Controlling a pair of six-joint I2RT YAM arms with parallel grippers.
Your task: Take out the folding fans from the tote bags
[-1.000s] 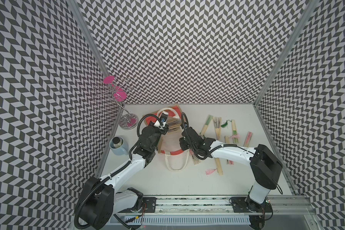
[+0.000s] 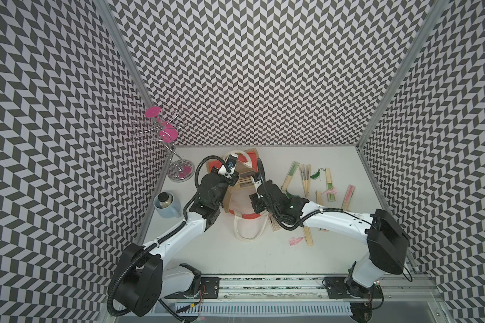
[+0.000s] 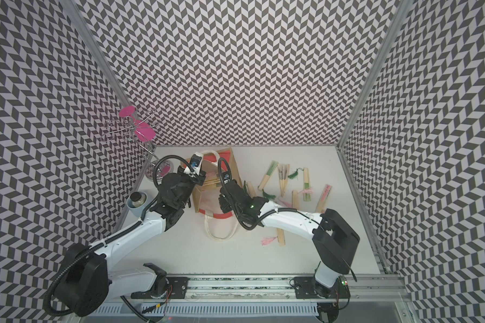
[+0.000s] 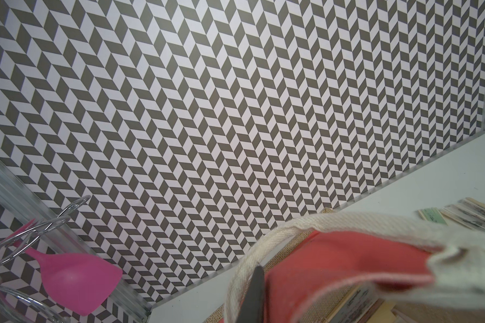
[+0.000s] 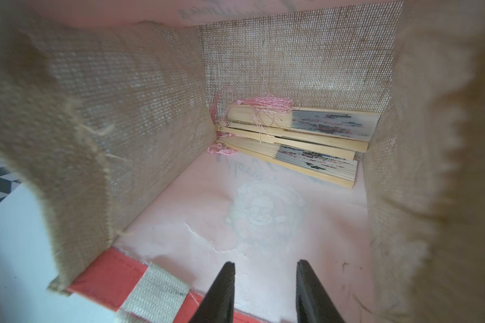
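Note:
A burlap tote bag [image 5: 145, 107] lies open on its side, and my right wrist view looks into it. Several folding fans [image 5: 318, 123] with pink tassels lie stacked at its far end. My right gripper stands part open at the mouth, above the pale lining, nothing between its fingers. My left gripper [image 2: 230, 175] is over the upper side of the bag; in the left wrist view one dark finger [image 4: 253, 301] shows at the white strap [image 4: 361, 226] and red trim. It is shut; whether it pinches the strap or fabric is hard to tell.
Several fans [image 2: 328, 183] lie spread on the table's right. A metal stand [image 2: 180, 171] with pink utensils is at the back left, a blue pot [image 2: 167, 210] at the left. The front of the table [image 2: 237, 258] is mostly clear.
My right arm has shifted rightward at the elbow, its gripper slightly moved at the bag's mouth. The left arm and the bag's upper part moved slightly upward.

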